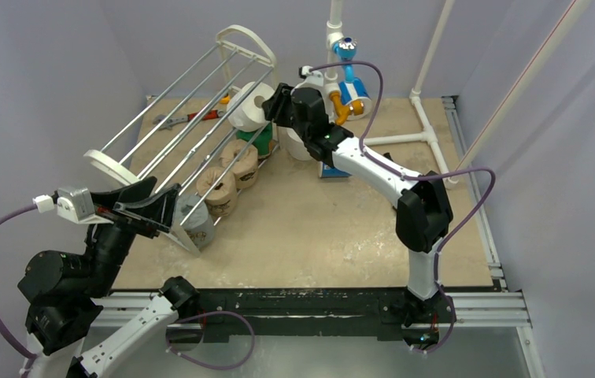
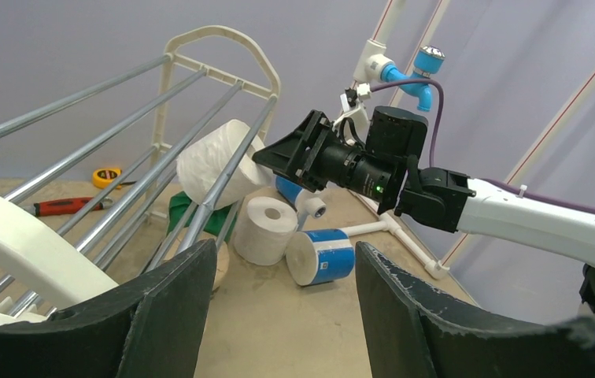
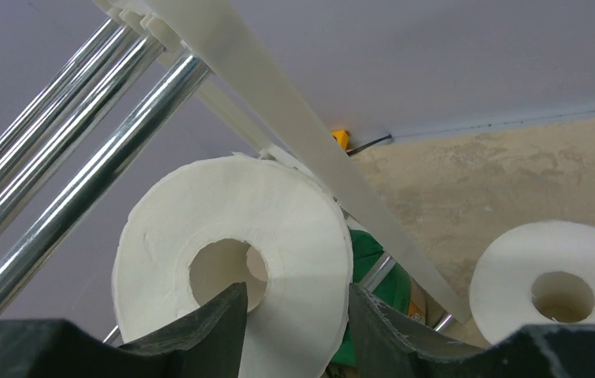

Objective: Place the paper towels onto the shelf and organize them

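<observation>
A white paper roll [image 1: 245,110] lies on an upper tier at the far end of the slanted shelf [image 2: 223,31], its hollow end facing out. Right at that end is my right gripper [image 1: 270,104]; the right wrist view shows a gap between its fingers, with the roll's face [image 3: 302,213] in front of them. Whether they touch it I cannot tell. Two brown-wrapped rolls [image 1: 216,191], a grey one [image 1: 197,220] and a green one [image 1: 260,142] occupy the lower tier. My left gripper is open and empty near the shelf's near end.
Another white roll [image 2: 265,231] stands on the table, beside a blue-and-white cylinder [image 2: 320,257]. White pipes with a blue valve [image 1: 345,49] rise at the back. Behind the shelf lies a red-handled tool [image 2: 66,206]. The table's middle front is clear.
</observation>
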